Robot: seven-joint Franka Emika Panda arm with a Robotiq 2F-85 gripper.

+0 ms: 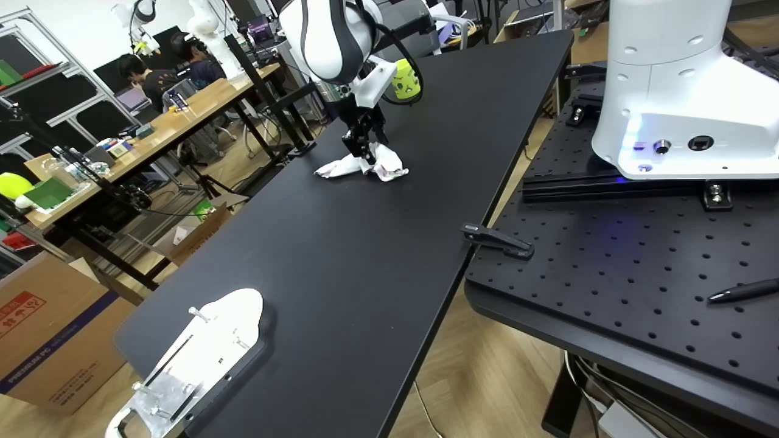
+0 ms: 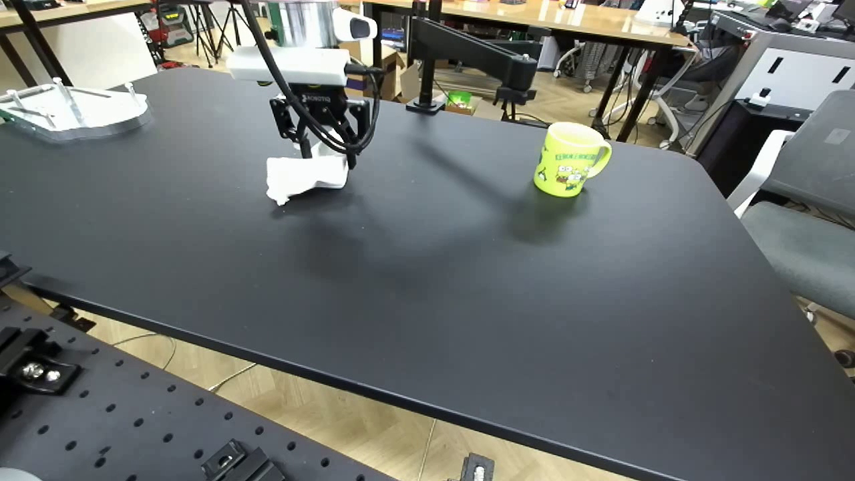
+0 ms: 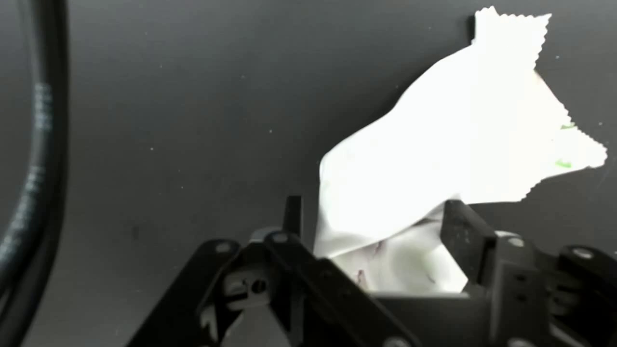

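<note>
A crumpled white wrapper with zigzag-cut ends lies on the black table; it also shows in exterior view 2 and fills much of the wrist view. My gripper is down at the wrapper, its fingers well apart. One folded end of the wrapper lies between them. The right finger overlaps the wrapper's edge, while dark table shows beside the left fingertip. Whether either finger presses on it, I cannot tell.
A yellow-green cartoon mug stands upright on the table, well clear of the gripper. At one end of the table lies a white plate fixture with posts. A black monitor arm rises at the far edge. Most of the tabletop is bare.
</note>
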